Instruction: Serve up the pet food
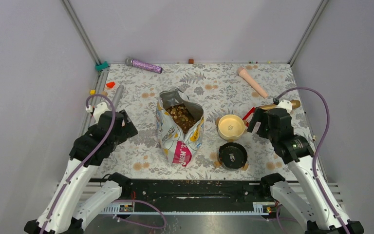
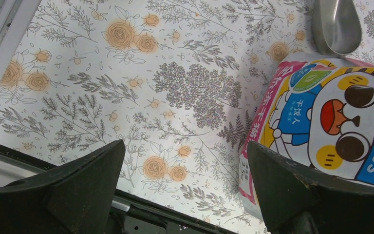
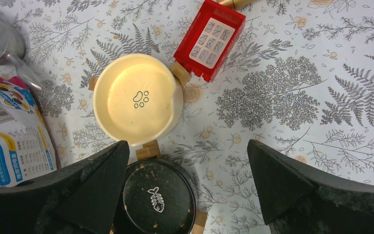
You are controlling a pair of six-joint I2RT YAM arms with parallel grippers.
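Observation:
An upright bag of pet food (image 1: 180, 141) stands left of centre, its mouth open and brown pieces of food (image 1: 181, 118) inside. A cream bowl (image 1: 231, 127) with a paw mark and a black bowl (image 1: 233, 156) with a fishbone mark sit to its right; both look empty. Beyond the bag lies a metal scoop, which also appears as a scoop (image 2: 337, 27) in the left wrist view; I cannot make it out from above. My left gripper (image 1: 131, 128) hovers open left of the bag, holding nothing. Right of the bowls, my right gripper (image 1: 256, 130) is open and empty.
A red box (image 3: 211, 40) lies close by the cream bowl. Small wooden blocks (image 3: 147, 150) flank both bowls. A purple microphone (image 1: 146, 66) and a pinkish stick (image 1: 253, 82) lie at the back. Clear table shows left of the bag.

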